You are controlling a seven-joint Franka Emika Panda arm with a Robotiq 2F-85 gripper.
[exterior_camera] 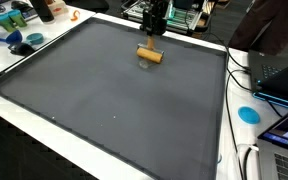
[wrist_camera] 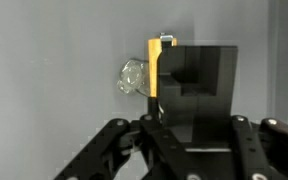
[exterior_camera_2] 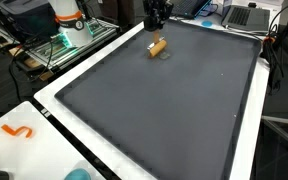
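Observation:
A wooden, orange-tan hammer-like piece shows near the table's far edge, with a cylindrical head [exterior_camera: 150, 54] and a short upright handle. My gripper [exterior_camera: 151, 37] is above it, shut on the handle. In exterior view 2 the wooden hammer [exterior_camera_2: 157, 48] hangs under or rests below the dark gripper [exterior_camera_2: 157, 32]; whether it touches the table I cannot tell. The wrist view shows part of the wooden hammer [wrist_camera: 153, 68] beside the dark fingers [wrist_camera: 196, 85], which hide the rest. A small clear object [wrist_camera: 133, 75] lies on the table just beside the hammer.
The grey table [exterior_camera: 114, 95] is otherwise clear across its middle and front. Laptops [exterior_camera: 282, 152] and a blue round lid [exterior_camera: 249, 115] stand along the right side. Bowls and tools [exterior_camera: 21, 48] fill the far left.

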